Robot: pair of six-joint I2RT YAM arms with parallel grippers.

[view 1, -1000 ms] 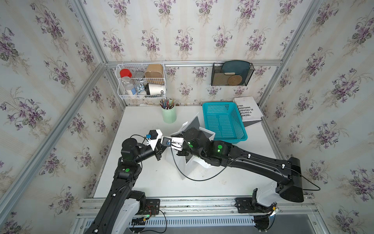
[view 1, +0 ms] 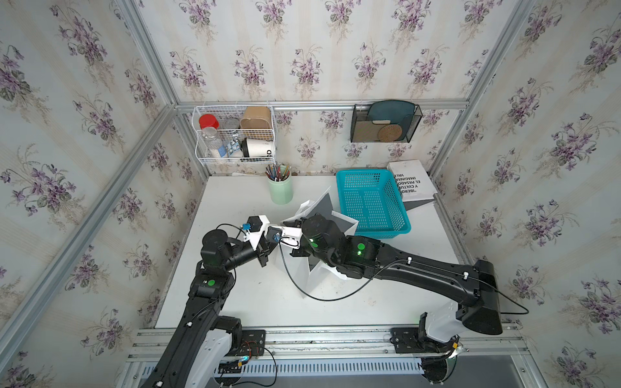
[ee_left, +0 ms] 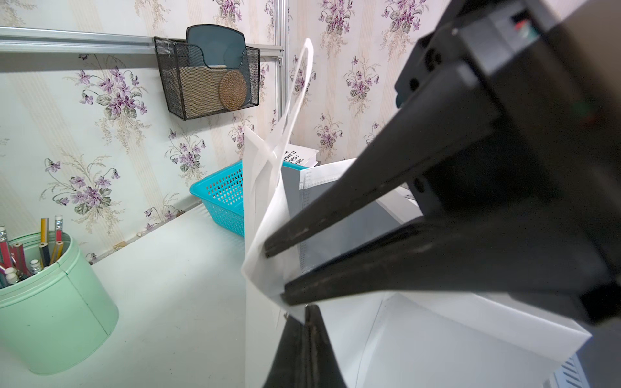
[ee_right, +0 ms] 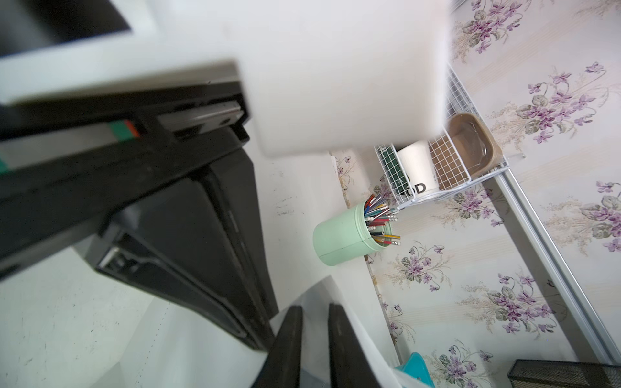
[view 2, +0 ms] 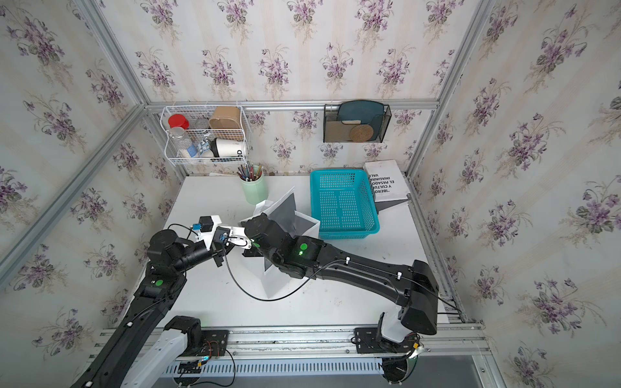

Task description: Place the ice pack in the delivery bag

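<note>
The white delivery bag [view 1: 310, 274] with grey lining [ee_left: 343, 232] stands open mid-table, mostly behind my right arm in both top views. My left gripper is shut, with the bag's white edge at its fingertips. My right gripper is part open at that same side of the bag, its two dark fingers crossing in front of the left gripper's view, close against the white material. In the right wrist view the bag's grey and white panel shows behind its fingers. I see no ice pack; the bag's inside is largely hidden.
A green pencil cup [view 1: 280, 190] stands behind the bag. A teal basket [view 1: 372, 200] is at back right, beside a white book. A wire rack and a mesh holder hang on the back wall. The table's left and front-right parts are clear.
My right arm has shifted very slightly near the left gripper, its cable moving a little left. Otherwise little differs.
</note>
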